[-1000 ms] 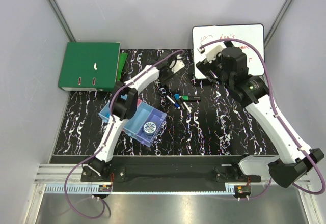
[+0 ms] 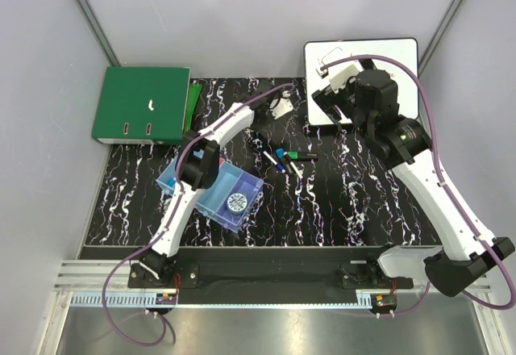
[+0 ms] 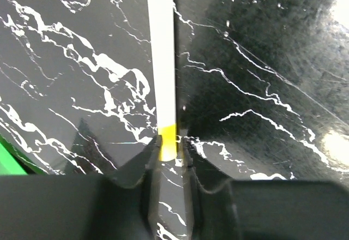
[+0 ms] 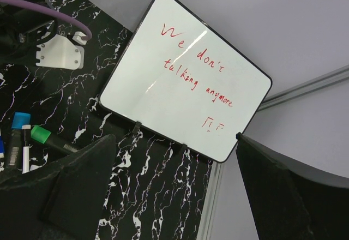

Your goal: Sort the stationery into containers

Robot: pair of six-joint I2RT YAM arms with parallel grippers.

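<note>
In the left wrist view, a white stick-like pen (image 3: pixel 162 60) with yellow ends lies on the black marbled table. My left gripper has its narrowed fingers on either side of the pen's near yellow end; whether they touch it I cannot tell. From above, that gripper is mostly hidden by its own arm. My right gripper is wide open, nothing between its fingers, in front of the whiteboard. Several pens lie mid-table: a blue-and-white one (image 2: pixel 272 160), a blue-capped dark one (image 2: pixel 281 158), a green-ended one (image 2: pixel 303 156) and a slim white one (image 2: pixel 295 168).
A blue compartment tray (image 2: pixel 214 199) sits at the front left under the left arm, with a round white-topped item (image 2: pixel 236 203) in one compartment. A green box file (image 2: pixel 141 101) stands back left, the whiteboard (image 4: pixel 180 76) back right. The front right table is clear.
My right arm has shifted slightly to the right, its gripper now covering more of the whiteboard's writing from above. The left arm has barely moved, and the pens mid-table lie as before.
</note>
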